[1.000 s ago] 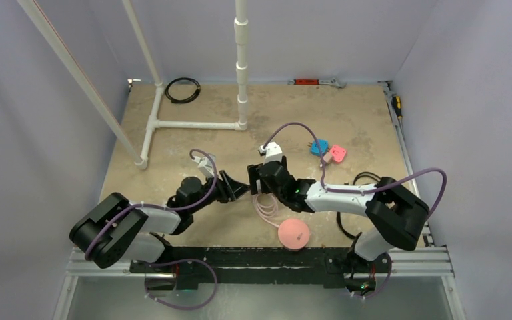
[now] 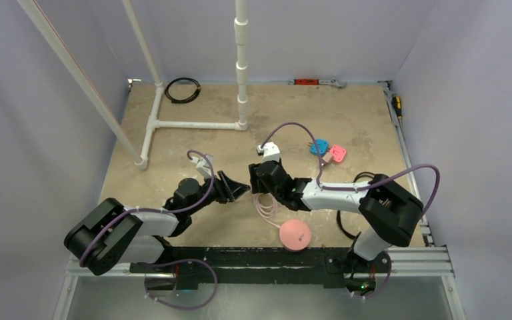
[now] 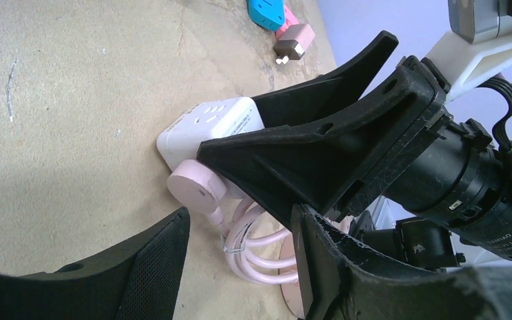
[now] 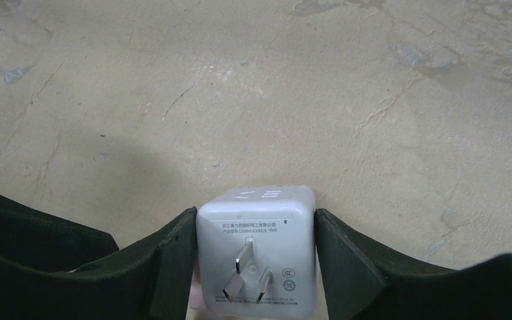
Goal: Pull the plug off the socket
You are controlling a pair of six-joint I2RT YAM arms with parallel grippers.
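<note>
The white socket block (image 4: 257, 230) has its metal prongs facing the camera in the right wrist view. My right gripper is shut on it, a finger against each side. In the left wrist view a round pink plug (image 3: 195, 187) sits at the near side of the white block (image 3: 203, 127), its cord running down to a pink coil. My left gripper is open, with its fingertips short of the plug and nothing held. From above, my left gripper (image 2: 237, 189) is just left of the right one, and the plug is hidden.
The cord coil (image 2: 265, 207) leads to a round pink base (image 2: 295, 235) near the front. Blue (image 2: 319, 147) and pink (image 2: 337, 153) adapters lie to the right. A white pipe frame (image 2: 197, 125) stands at the back left.
The right gripper's fingers have drawn closer together around the socket, and its arm has shifted slightly. The left arm has moved a little to the left.
</note>
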